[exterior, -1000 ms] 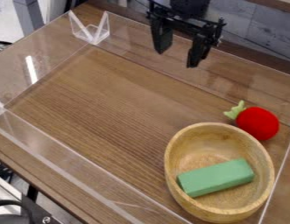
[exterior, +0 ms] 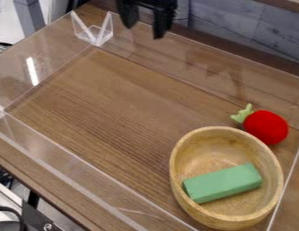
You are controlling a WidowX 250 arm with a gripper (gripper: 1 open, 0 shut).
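My black gripper [exterior: 145,20] is at the top of the view, left of centre, raised above the back of the wooden table [exterior: 91,117] and partly cut off by the frame edge; it looks open, with dark fingers pointing down. A wooden bowl [exterior: 191,158] at the lower right holds a green block [exterior: 221,183]. A red strawberry-like object [exterior: 266,127] with a green top lies just above the bowl.
A clear plastic piece [exterior: 94,29] stands at the back left, beside my gripper. The middle and left of the table are clear. Cables show past the table's edge at bottom left.
My gripper has moved left and upward in the view, away from the side with the red object. The bowl, block and red object have not moved.
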